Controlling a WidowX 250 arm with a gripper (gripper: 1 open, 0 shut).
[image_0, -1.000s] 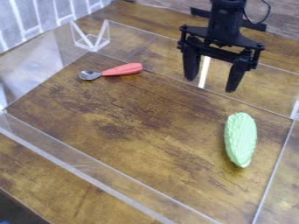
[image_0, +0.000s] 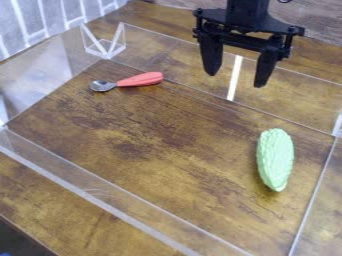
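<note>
My black gripper (image_0: 238, 65) hangs open at the top middle, above the far side of the work area, with nothing between its two fingers. A spoon with a red handle (image_0: 139, 79) and a metal head lies on the wooden surface at the upper left. A pale green, ridged, elongated vegetable-like object (image_0: 274, 159) lies at the right, nearer the front and below the gripper in the view.
Clear low walls (image_0: 35, 161) border the wooden work surface (image_0: 147, 150). A pale brick-patterned wall (image_0: 40, 20) stands at the top left, and a small white angular piece (image_0: 104, 45) is at the back left. The middle and front of the surface are clear.
My gripper has moved left and slightly upward in the view, staying open. The spoon and the green object are unchanged.
</note>
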